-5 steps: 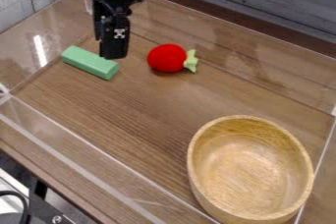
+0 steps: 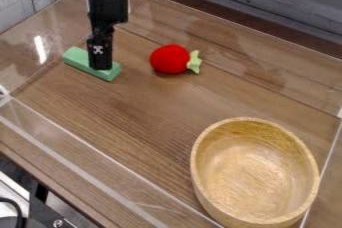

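Observation:
My black gripper [image 2: 99, 47] is open, reaching down from the top over a green block [image 2: 83, 60] on the left of the wooden table, its fingertips at or just above the block. A red tomato-like object [image 2: 170, 59] with a pale green top lies to the right of the gripper.
A round tan bowl [image 2: 253, 138] stands at the lower right of the table. The middle and upper right of the table are clear. Grey wooden boards [image 2: 267, 2] line the back.
My gripper has moved left and down, from beside and above the green block to over it. The block, red object and bowl look unmoved.

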